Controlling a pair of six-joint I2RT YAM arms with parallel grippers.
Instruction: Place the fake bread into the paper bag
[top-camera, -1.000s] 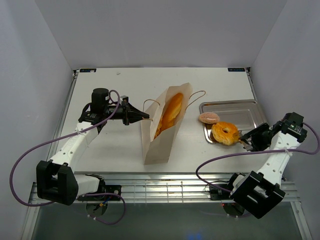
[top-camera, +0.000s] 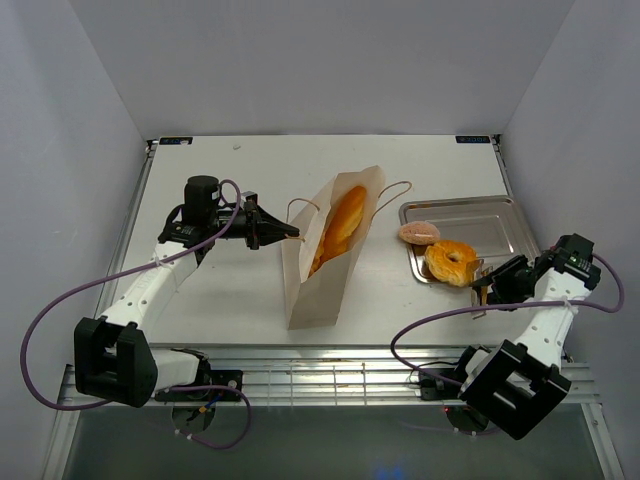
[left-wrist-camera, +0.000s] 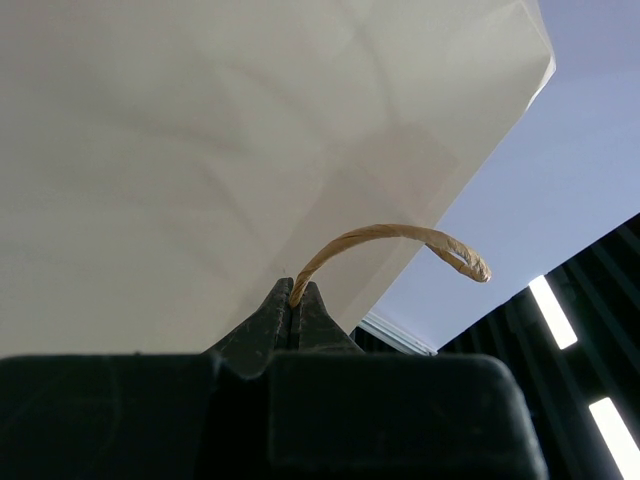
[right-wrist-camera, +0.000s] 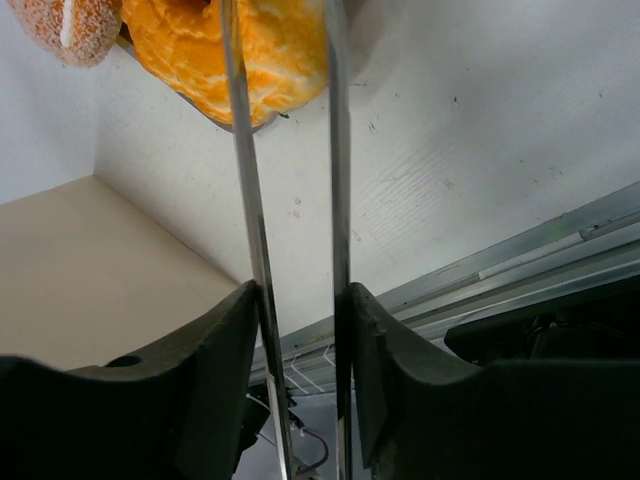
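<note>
In the top view, the open paper bag (top-camera: 315, 302) stands mid-table with a long golden bread (top-camera: 345, 222) inside. My left gripper (top-camera: 297, 237) is shut on the bag's left twisted handle (left-wrist-camera: 385, 233), whose loop rises from the fingertips in the left wrist view. At the right, a ring-shaped bread (top-camera: 452, 261) lies over the front-left corner of the metal tray (top-camera: 490, 215), beside a pink bread (top-camera: 419, 232). Metal tongs (right-wrist-camera: 340, 170) sit between the fingers of my right gripper, arms spread and reaching over the ring bread's edge. Their tips are out of frame there.
The right wall (top-camera: 580, 120) is close to my right arm. Bare table (top-camera: 400, 300) lies between the bag and the tray. A metal rail (top-camera: 330, 372) runs along the front edge. The bag's right handle (top-camera: 395, 195) sticks out towards the tray.
My right gripper has shifted a little toward the front and left, and the tongs now look wider apart. The ring bread has moved slightly back. The left arm and the bag are still.
</note>
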